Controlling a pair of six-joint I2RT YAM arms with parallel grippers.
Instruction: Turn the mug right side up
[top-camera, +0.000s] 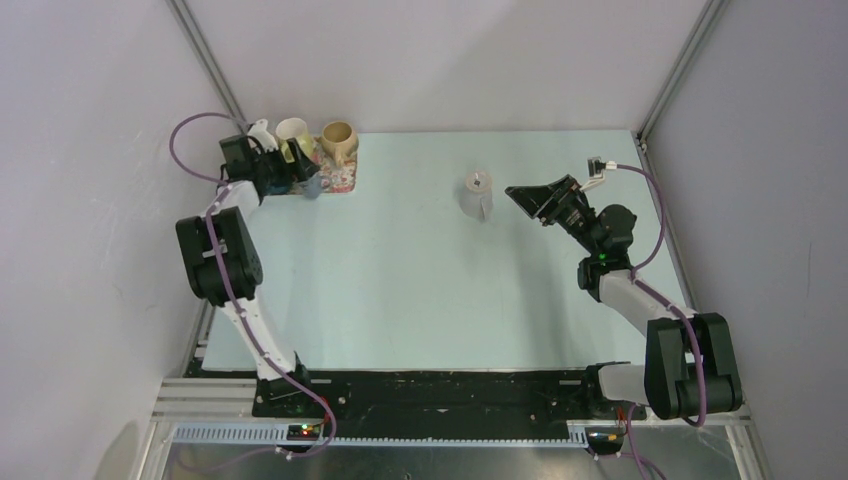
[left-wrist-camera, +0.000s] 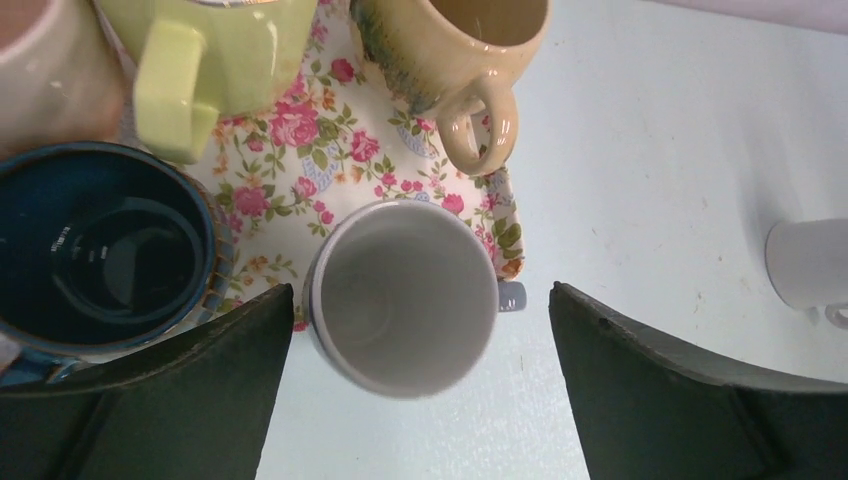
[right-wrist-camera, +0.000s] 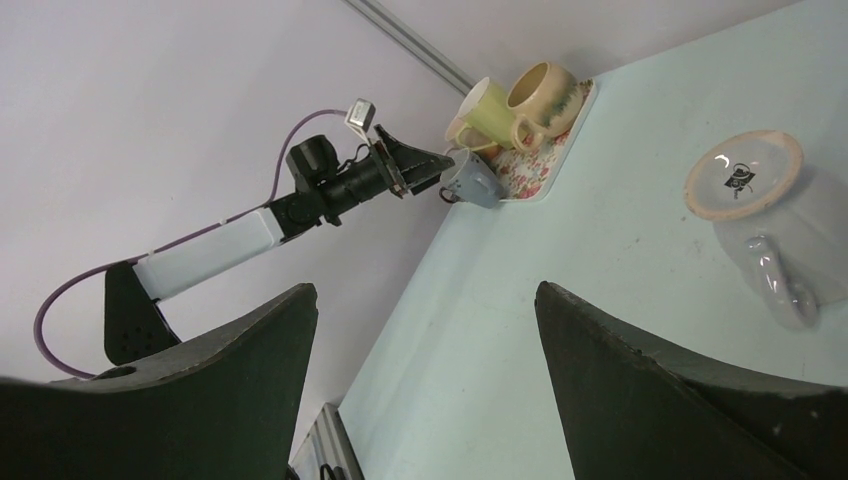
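Note:
An upside-down grey-white mug (top-camera: 476, 200) stands alone in the middle back of the table, base up with a small printed mark and handle toward the front; in the right wrist view the mug (right-wrist-camera: 780, 240) is at the right. My right gripper (top-camera: 525, 200) is open, a little right of it. My left gripper (top-camera: 300, 160) is open over the mug tray at the back left; in the left wrist view a grey mug (left-wrist-camera: 400, 300) lies between and beyond its fingertips, its rim facing up.
The floral tray (left-wrist-camera: 290, 170) holds a blue mug (left-wrist-camera: 110, 250), a green mug (left-wrist-camera: 230, 60), a tan mug (left-wrist-camera: 450, 40) and a pink one (left-wrist-camera: 50, 80). The table's middle and front (top-camera: 400, 290) are clear.

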